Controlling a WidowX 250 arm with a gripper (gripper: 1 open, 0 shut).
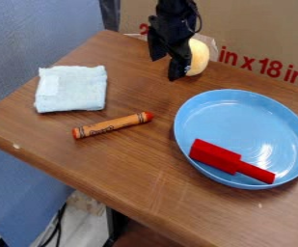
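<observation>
My black gripper [167,60] is at the top centre of the view, just in front of a pale yellow round object [198,60], which it partly covers. Whether its fingers are open or shut is unclear at this size. A folded white cloth [70,89] lies on the left of the wooden table [138,183]. An orange crayon [113,125] lies below and right of the cloth. A blue plate [241,125] on the right holds a red object with a handle [226,162].
A cardboard box [260,39] with red printing stands along the back. The table's left edge borders a blue-grey surface. The front middle of the table is clear.
</observation>
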